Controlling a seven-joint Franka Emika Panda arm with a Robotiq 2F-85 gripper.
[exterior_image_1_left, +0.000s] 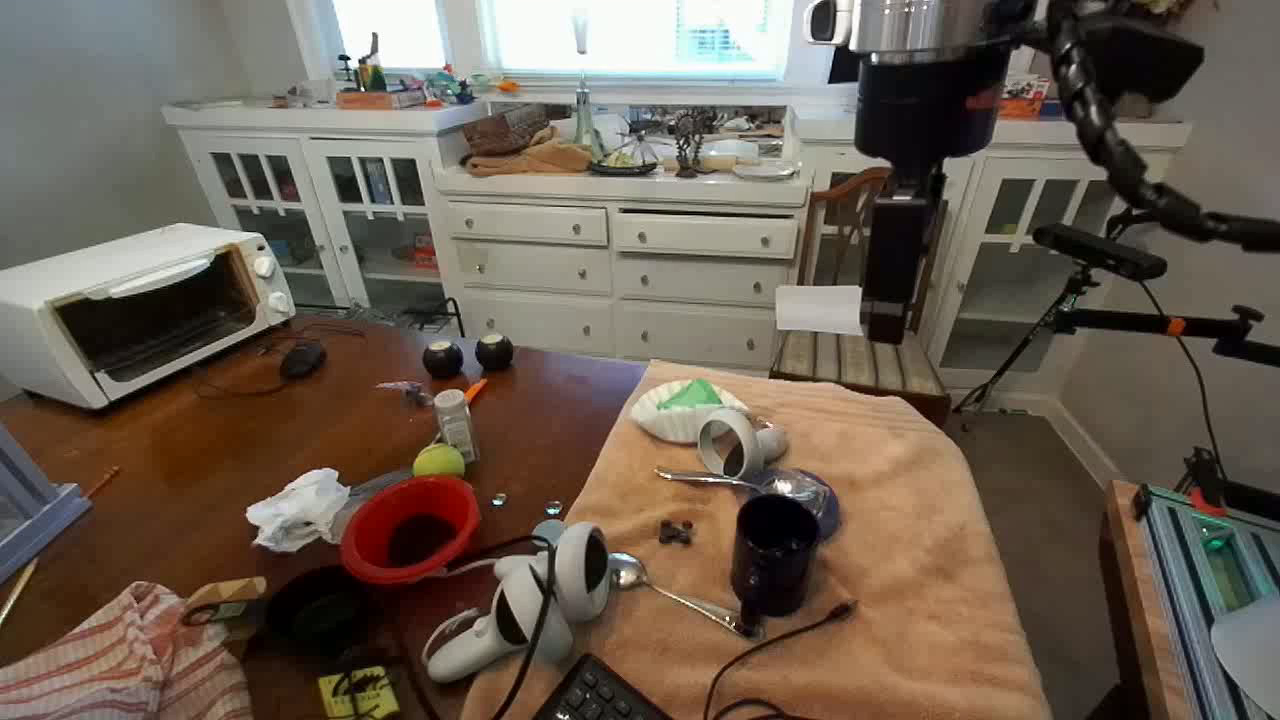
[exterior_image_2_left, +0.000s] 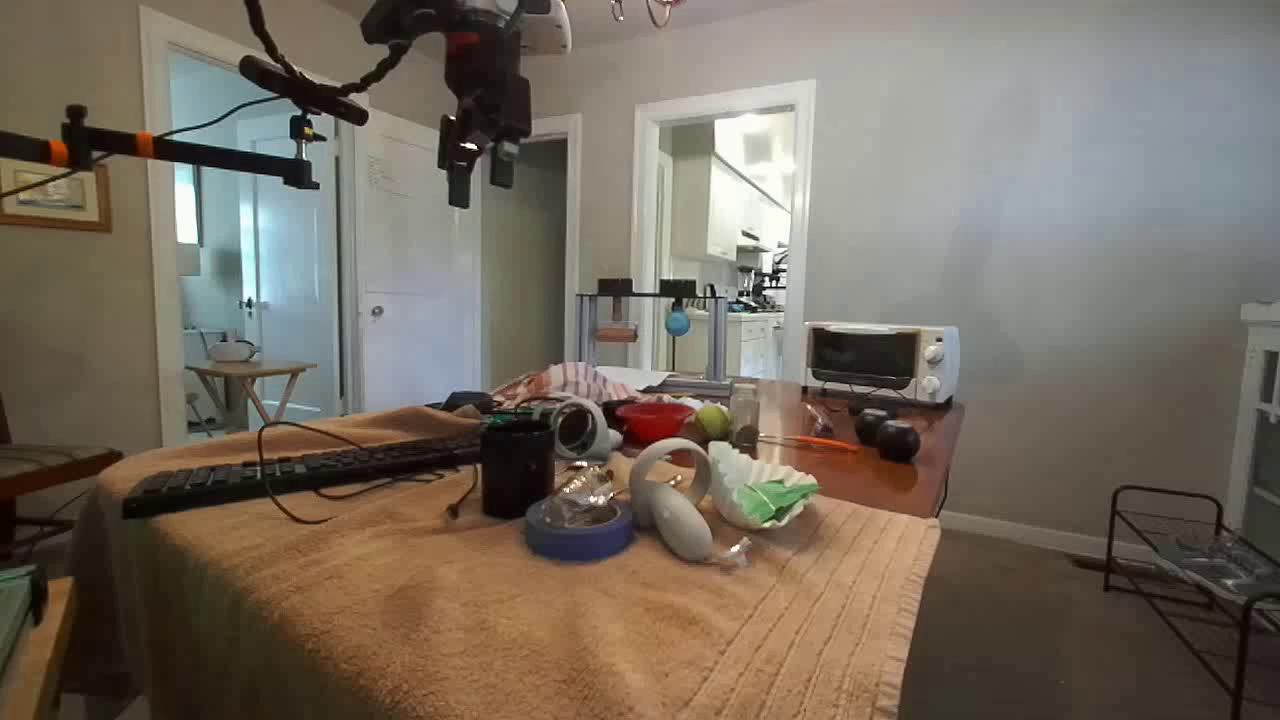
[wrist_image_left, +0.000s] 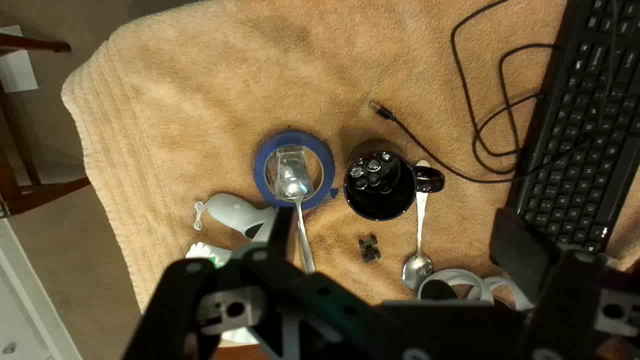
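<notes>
High over the towel-covered table hangs my gripper (exterior_image_2_left: 482, 180), open and with nothing between its fingers. In the wrist view its two fingers (wrist_image_left: 280, 234) stand wide apart above the towel. Below them is a black mug (wrist_image_left: 380, 211), upright, with several shiny round pieces inside. Beside the mug lies a roll of blue tape (wrist_image_left: 261, 171); one spoon (wrist_image_left: 304, 243) rests its bowl over the ring, on a clear plastic piece. A second spoon (wrist_image_left: 418, 270) lies by the mug, its handle running under the mug's handle. A small black part (wrist_image_left: 369, 248) sits on the towel between the spoons.
White controllers (exterior_image_1_left: 528, 612) lie near a red bowl (exterior_image_1_left: 408, 510). A white shell-shaped dish (exterior_image_1_left: 654, 412) holds something green. A keyboard (wrist_image_left: 579, 126) and loose cable (wrist_image_left: 465, 84) cover one side of the towel (exterior_image_2_left: 480, 612). A toaster oven (exterior_image_1_left: 144, 312) stands far left; the towel's outer end is bare.
</notes>
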